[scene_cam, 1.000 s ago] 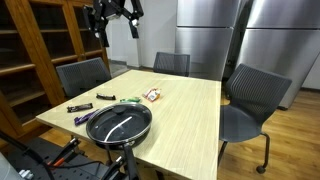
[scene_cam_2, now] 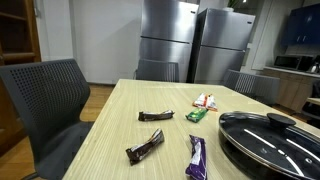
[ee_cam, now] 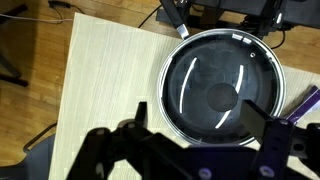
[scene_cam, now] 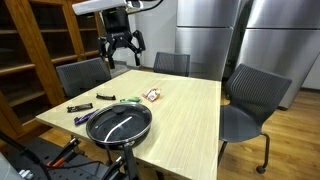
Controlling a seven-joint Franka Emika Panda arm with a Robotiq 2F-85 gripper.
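Observation:
My gripper (scene_cam: 125,62) hangs in the air above the table, open, its fingers well apart and nothing between them. Below it, at the near end of the table, lies a round black lid (scene_cam: 119,133) with a knob (scene_cam_2: 281,120) on top. In the wrist view the lid (ee_cam: 207,72) fills the space ahead of the open fingers (ee_cam: 126,138). Beside the lid is a purple wrapped bar (scene_cam_2: 197,157). Two dark wrapped bars (scene_cam_2: 146,146) (scene_cam_2: 156,115), a green packet (scene_cam_2: 196,115) and a red-and-white packet (scene_cam_2: 205,101) are scattered farther along.
The pale wooden table (scene_cam: 190,122) is clear on its right side. Black chairs (scene_cam: 252,110) (scene_cam_2: 48,115) stand around it. Fridges (scene_cam: 204,50) and a glass-fronted cabinet (scene_cam: 40,45) are in the background.
The gripper has come down toward the table and turned somewhat, staying open. The lid and the packets have not moved.

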